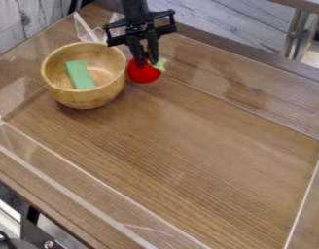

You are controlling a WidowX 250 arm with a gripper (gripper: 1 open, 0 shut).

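My black gripper (143, 53) is at the top centre, just right of a wooden bowl, over a red object (144, 73) with a pale green part at its right. Whether the fingers hold it is unclear. The wooden bowl (104, 94) sits at the left with a green block (79, 75) inside.
The wooden table (189, 165) is clear across the middle, right and front. A pale wall stands at the top left, and a white ledge runs along the top right.
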